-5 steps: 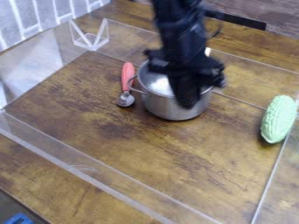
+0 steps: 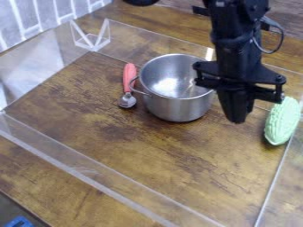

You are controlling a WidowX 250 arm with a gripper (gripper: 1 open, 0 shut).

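Note:
My black gripper point(image 2: 236, 108) hangs upright at the right of a steel pot point(image 2: 172, 105), its tips pointing down, shut, with nothing seen between them. The pot stands on the wooden table and looks empty from here, though its inside is partly hidden. A red-handled scoop point(image 2: 129, 78) lies at the pot's left. A pale green cabbage point(image 2: 282, 121) lies to the right of my gripper.
Clear plastic walls point(image 2: 106, 182) edge the wooden table point(image 2: 130, 155) at left, back and right. The front and left of the table are mostly bare. A small blue object point(image 2: 17, 221) sits at the bottom left corner.
My gripper has moved right from over the pot, uncovering it. The pot, scoop and cabbage look unmoved.

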